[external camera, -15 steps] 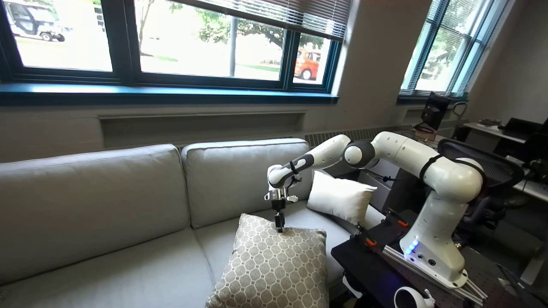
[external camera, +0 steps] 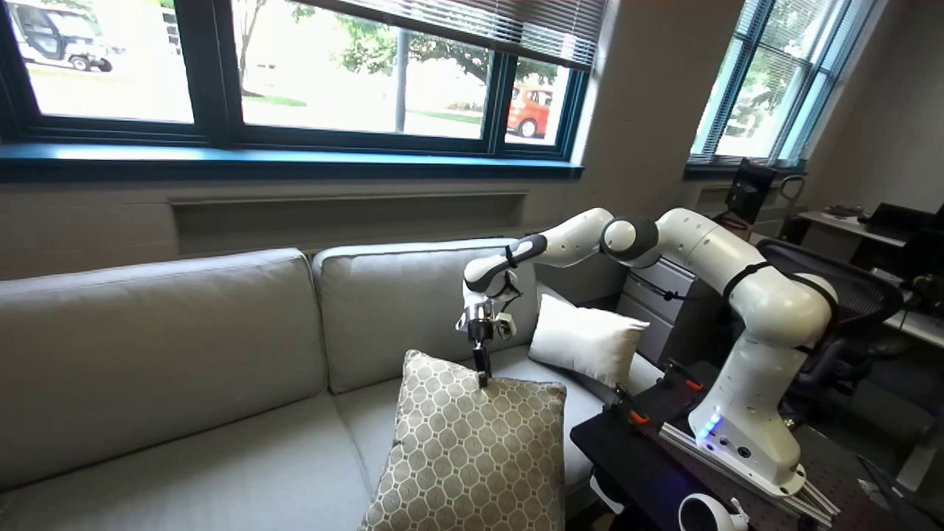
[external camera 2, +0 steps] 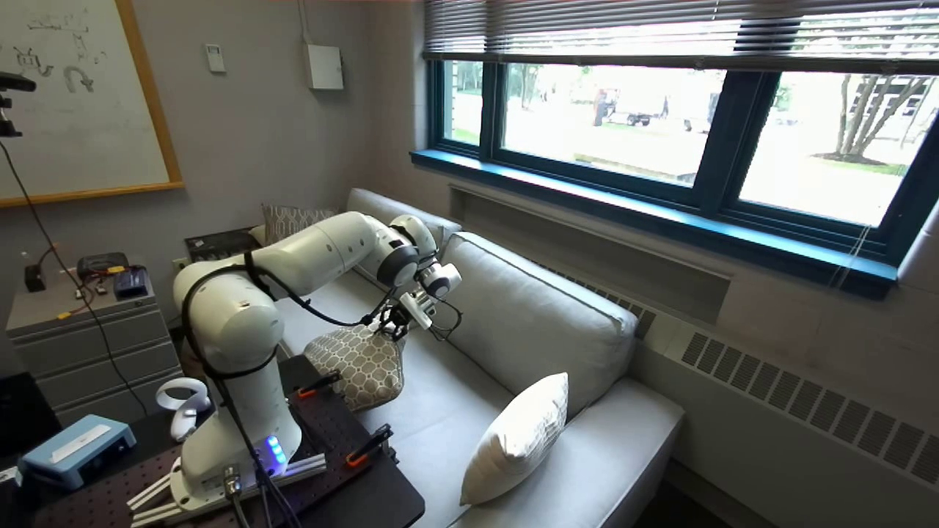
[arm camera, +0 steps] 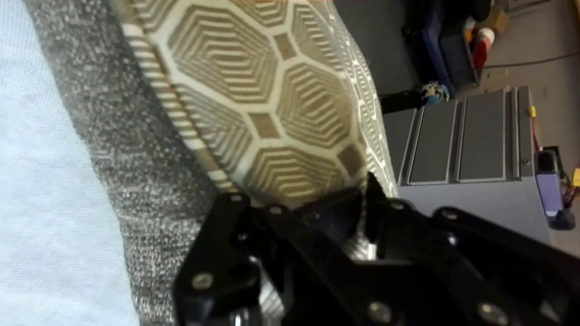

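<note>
A beige pillow with a white honeycomb pattern (external camera: 469, 451) stands tilted on the light grey sofa (external camera: 257, 460), its top edge raised. My gripper (external camera: 482, 379) points down at the middle of that edge and is shut on the fabric. Close up in the wrist view, the patterned cloth (arm camera: 261, 108) runs down into the dark fingers, which hide the pinched part. In the second exterior view the same pillow (external camera 2: 356, 365) hangs under the hand beside the robot's table. A white pillow (external camera: 588, 341) leans in the sofa's corner, apart from the gripper.
The robot's black table (external camera: 637, 469), with orange-and-black clamps (external camera 2: 365, 447) at its edge, borders the sofa's front. Cushioned backrests (external camera: 416, 310) rise behind the pillow. The left part of the seat is clear in exterior view 1.
The arm has risen slightly, and the patterned pillow's top edge has come up with the gripper. The pillow stands steeper than before. The white pillow has not moved.
</note>
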